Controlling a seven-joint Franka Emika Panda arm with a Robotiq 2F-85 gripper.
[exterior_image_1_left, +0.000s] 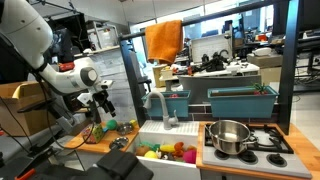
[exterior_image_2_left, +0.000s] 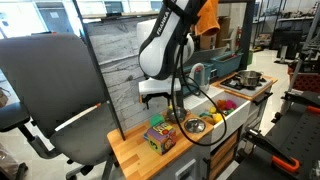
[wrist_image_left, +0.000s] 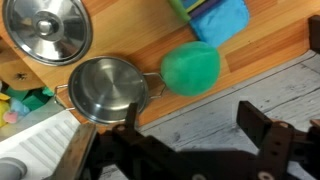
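Note:
My gripper hangs above the left wooden counter with its fingers spread, and nothing shows between the fingers. Below it in the wrist view lies a round green thing, touching or very near the handle of a small steel pot. A steel lid with a steel knob is at the upper left. At the top edge lies a blue cloth-like item. In exterior view 2 the gripper is over the counter, above and behind a colourful box.
A sink with a faucet lies right of the counter, with colourful items in its front part. Farther right, a large pot stands on the stove. A pale panel rises close behind the gripper.

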